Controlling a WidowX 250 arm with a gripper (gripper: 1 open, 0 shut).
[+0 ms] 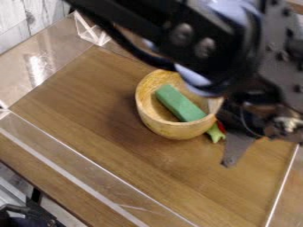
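Note:
A wooden bowl (162,118) sits near the middle with a green block (179,104) inside it. My gripper (236,142) is at the bowl's right, dark and partly blurred; whether its fingers are open or shut is unclear. A light green piece (215,133) lies just right of the bowl, with a sliver of red behind the gripper, mostly hidden.
The wooden table (83,133) is clear at left and front. Clear edging runs along the left, and a small wire or clear object (92,28) stands at the back left.

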